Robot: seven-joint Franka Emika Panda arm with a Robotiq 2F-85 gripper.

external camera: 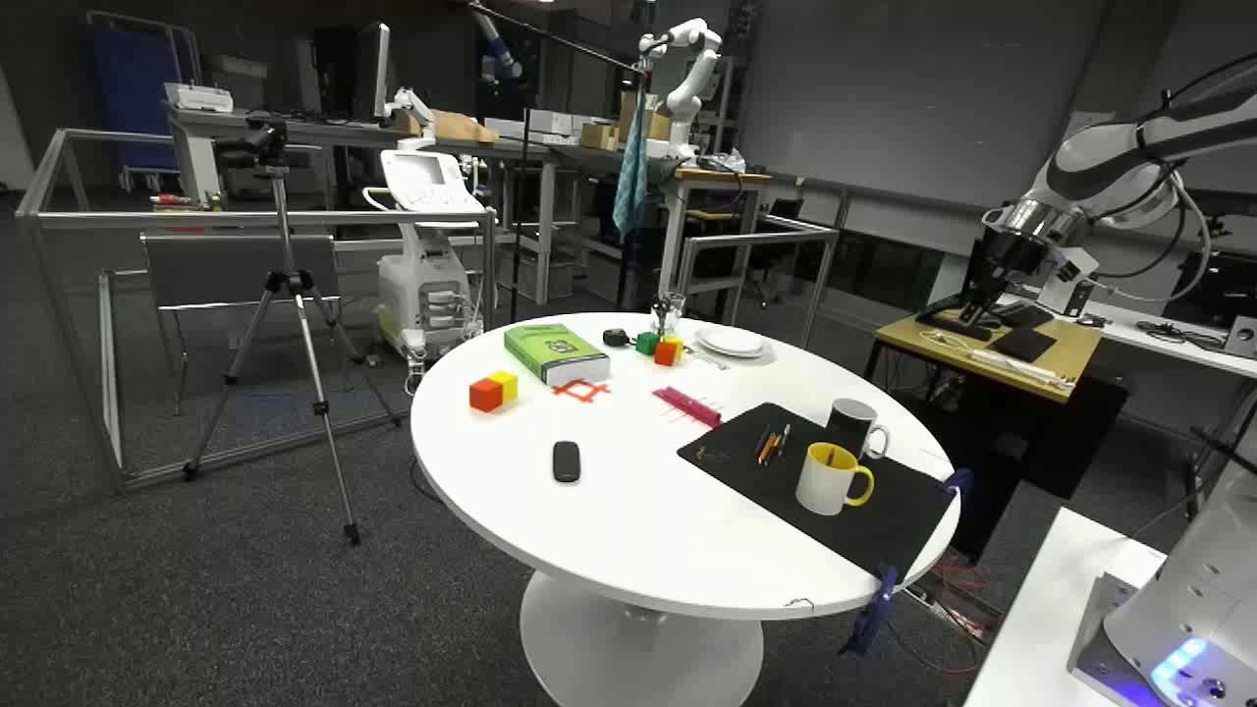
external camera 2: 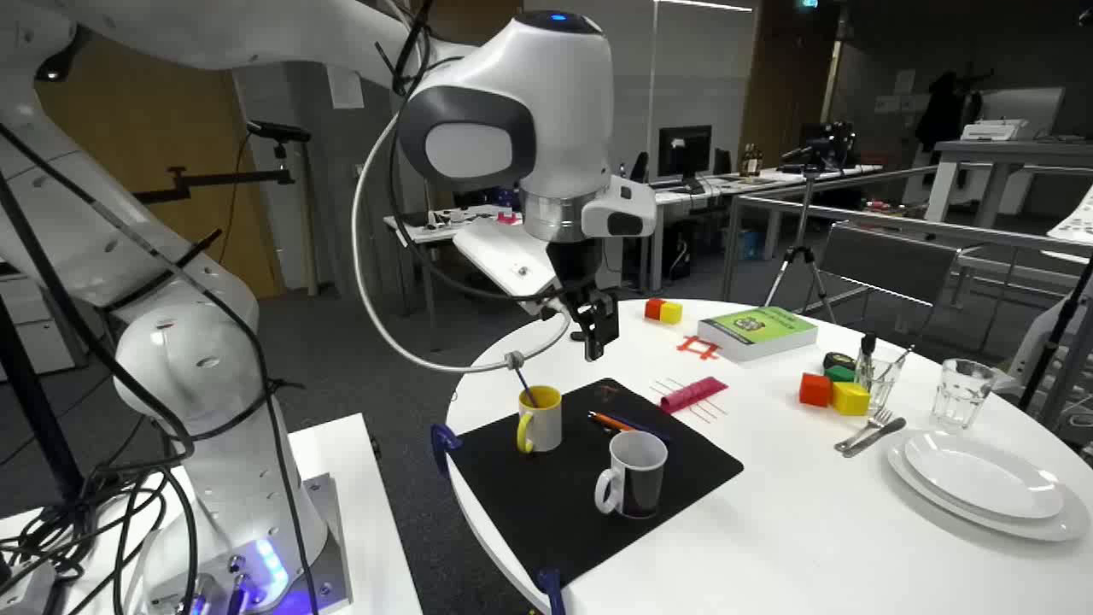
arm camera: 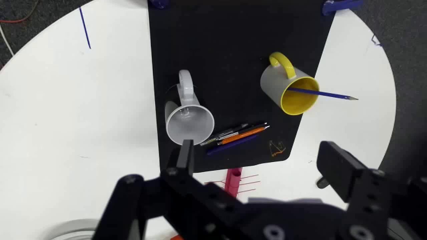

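Note:
In the wrist view my gripper stands open, its two black fingers wide apart with nothing between them. It hangs well above the table, over the black mat [external camera 2: 523,512]. A white mug with a yellow inside and handle [external camera 2: 540,420] stands on the mat, and a blue pencil [arm camera: 324,94] leans out of it. Beside it stands a black-and-white mug [external camera 2: 632,473], upright; its inside looks empty. Several pens, among them an orange pen [arm camera: 243,135], lie together on the mat near the mugs.
A pink holder [external camera 2: 693,395] lies past the mat. Farther off are a green book [external camera 2: 758,331], coloured cubes [external camera 2: 815,389], a glass [external camera 2: 961,394], a fork and knife [external camera 2: 871,436], and white plates [external camera 2: 984,473]. Blue clamps [external camera 2: 443,448] grip the table's edge. Bare tabletop lies around the mat.

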